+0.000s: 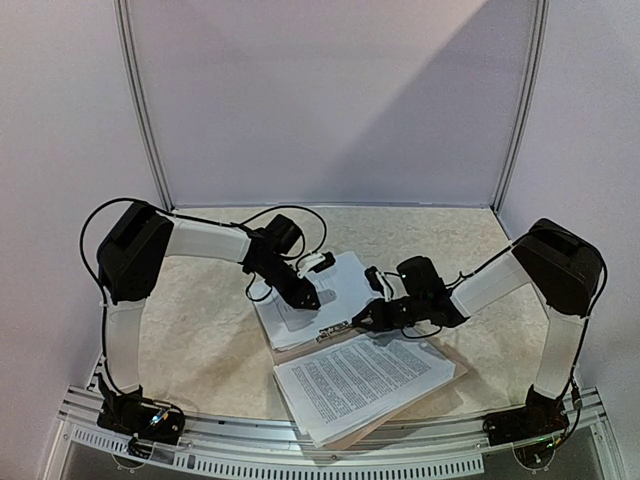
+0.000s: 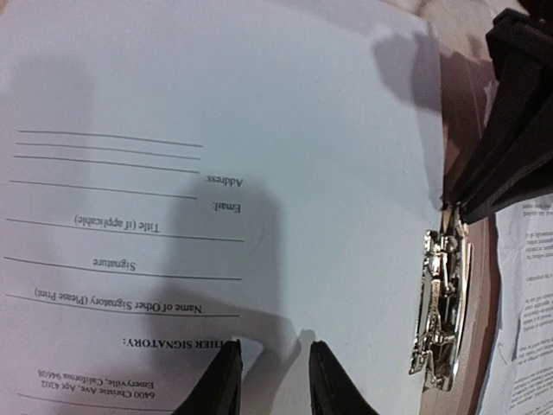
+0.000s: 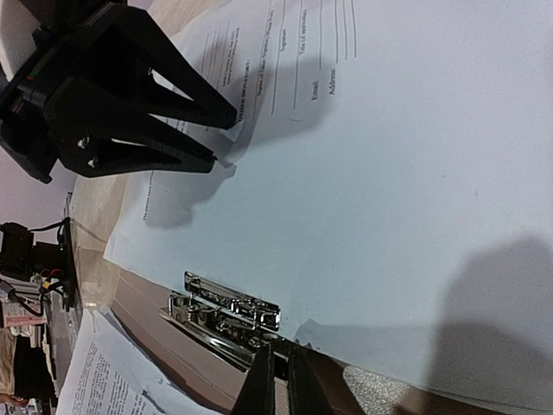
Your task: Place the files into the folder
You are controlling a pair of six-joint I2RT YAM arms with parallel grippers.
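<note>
A brown folder point(image 1: 452, 362) lies spread on the table with white papers on both halves. The upper stack point(image 2: 346, 164) shows a signature form; the lower stack point(image 1: 365, 378) is covered in dense print. Between them runs a silver metal clip point(image 2: 445, 298) along the fold. Above the form page my left gripper stands partly open, its fingertips parted and nothing between them. My right gripper is at the clip's far end, its fingers close together there; whether they pinch the clip cannot be made out.
Bare tabletop point(image 1: 200, 340) lies to the left of the folder and behind it. A metal rail point(image 1: 290, 460) runs along the front, close to the folder's lower corner. Pale walls enclose the sides and back.
</note>
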